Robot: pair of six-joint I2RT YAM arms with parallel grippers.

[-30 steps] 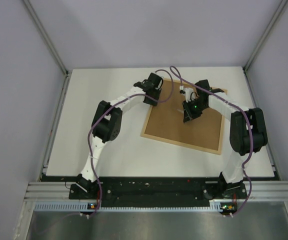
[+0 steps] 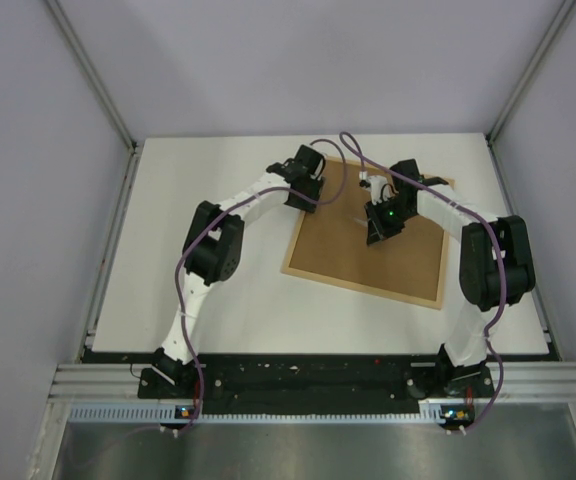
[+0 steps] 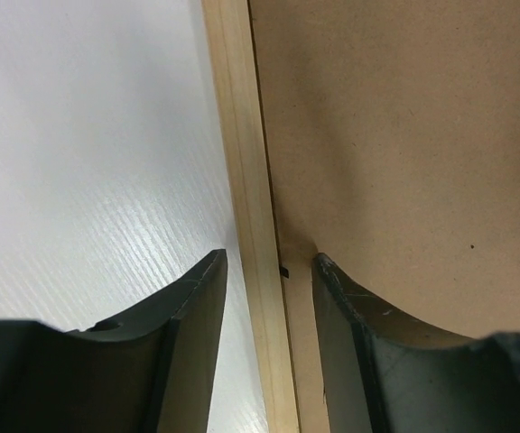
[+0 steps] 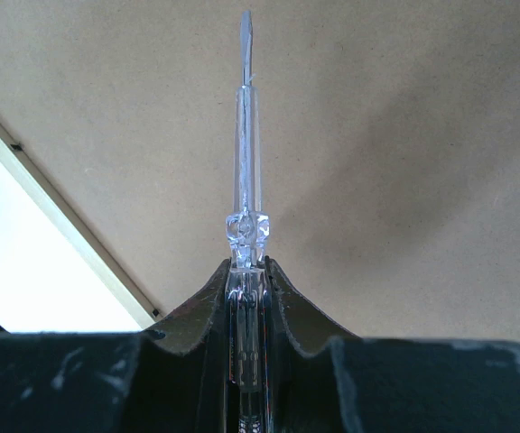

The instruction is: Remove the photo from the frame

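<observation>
The photo frame lies back side up on the table, its brown backing (image 2: pixel 353 235) ringed by a light wooden border (image 2: pixel 361 288). Over the frame's left edge, my left gripper stands open, one finger on each side of the wooden strip (image 3: pixel 247 162). A small dark tab (image 3: pixel 283 271) shows at the inner edge between those fingers. My right gripper is shut on a clear-handled screwdriver (image 4: pixel 247 171), whose flat metal tip points away over the backing. Two more dark tabs sit along the border in the right wrist view. The photo itself is hidden.
White table surface (image 2: pixel 183 165) is free to the left of the frame. Walls rise at the left, right and back. Purple cables (image 2: pixel 345 165) loop above both grippers.
</observation>
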